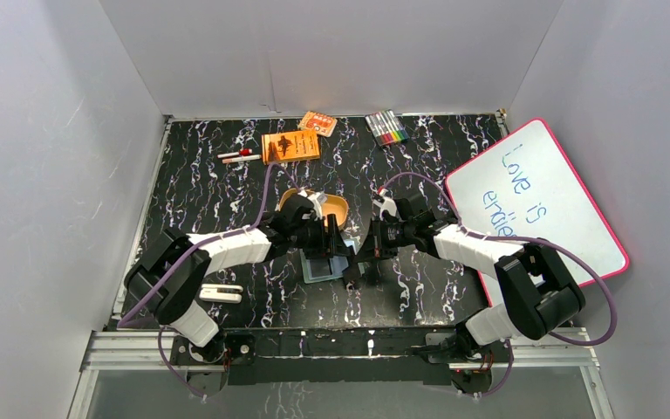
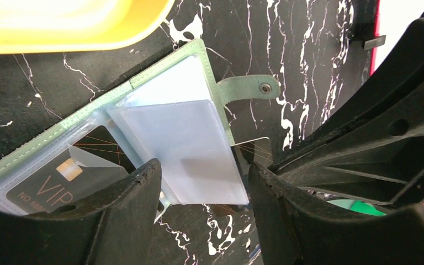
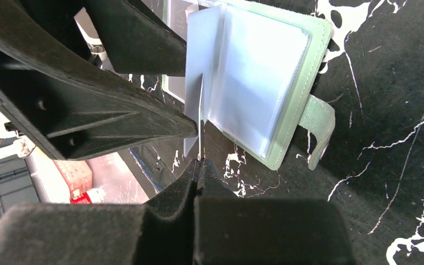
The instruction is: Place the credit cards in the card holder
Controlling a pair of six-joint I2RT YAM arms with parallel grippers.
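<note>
The light green card holder [image 2: 215,72] lies spread out on the dark table, its snap strap [image 2: 248,88] to the right. In its left pocket rests a black VIP card [image 2: 44,187]. A clear plastic sleeve [image 2: 193,149] stands raised between the fingers of my left gripper, which is open around it. My right gripper is shut on a dark credit card [image 2: 255,152]. In the right wrist view this card [image 3: 201,118] appears edge-on, against the raised sleeve [image 3: 203,55]. Whether its edge is inside the sleeve, I cannot tell.
An orange-yellow tray [image 1: 337,208] stands just behind the holder. Farther back lie an orange book [image 1: 290,146], a small orange box [image 1: 318,122] and coloured markers [image 1: 386,127]. A whiteboard [image 1: 541,205] leans at the right. The front table area is bare except for white objects at the left.
</note>
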